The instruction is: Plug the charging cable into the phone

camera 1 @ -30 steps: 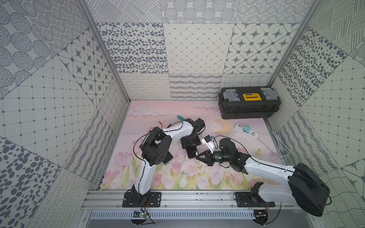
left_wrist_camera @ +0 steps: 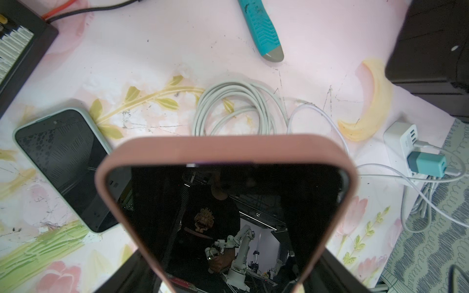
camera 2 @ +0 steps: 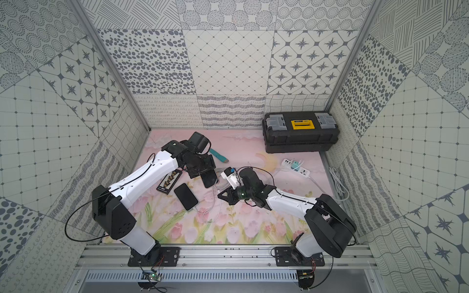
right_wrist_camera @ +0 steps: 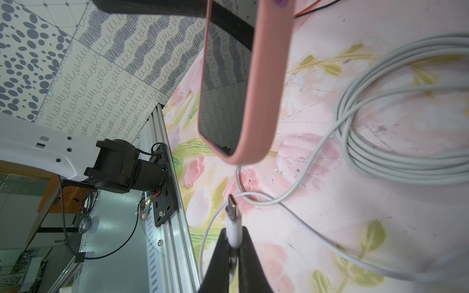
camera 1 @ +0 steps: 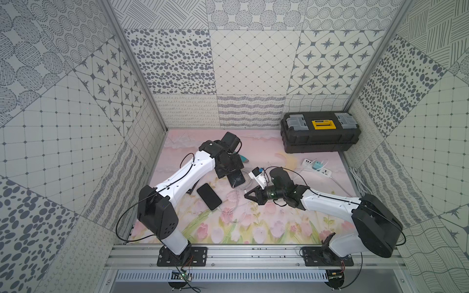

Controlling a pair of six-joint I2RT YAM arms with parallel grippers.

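Observation:
My left gripper (camera 1: pixel 229 171) is shut on a pink-cased phone (left_wrist_camera: pixel 224 224), held above the table (camera 1: pixel 254 229); it fills the left wrist view and appears at the top of the right wrist view, its rim facing down. My right gripper is shut on a white cable plug (right_wrist_camera: pixel 233 227), metal tip up, below and apart from the phone's lower end. The plug's cable trails over the table, near a coiled grey cable (right_wrist_camera: pixel 371 141).
A second phone (camera 1: pixel 209 196) lies front left, a screwdriver box (camera 2: pixel 169 180) behind it. A teal tool (camera 2: pixel 218 155) lies at the back centre. A black toolbox (camera 1: pixel 320 131) and power strip (camera 1: pixel 322 171) are at the right. The front table edge is clear.
My left gripper has moved up, back and to the left with the phone. The right arm has shifted slightly left and back with the plug.

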